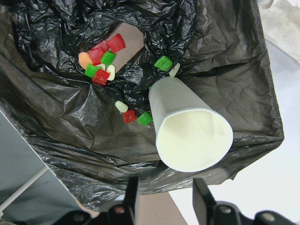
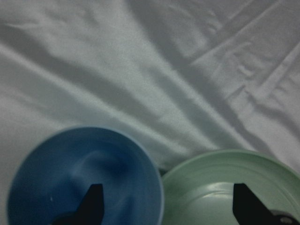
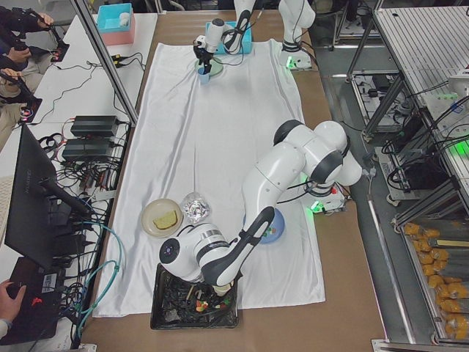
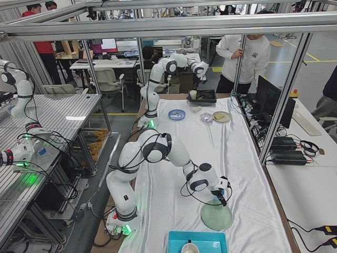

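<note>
A white paper cup stands upright in the black-lined bin, among red, green, white and orange pieces. My left gripper is open above the bin's edge, nothing between its fingers. In the right wrist view, my right gripper is open over a blue cup and a green plate, which sit side by side on the white cloth.
Near the bin are a tan plate with a yellow piece, crumpled foil and a blue plate. A blue tray stands beyond the green plate. Mid-cloth is clear.
</note>
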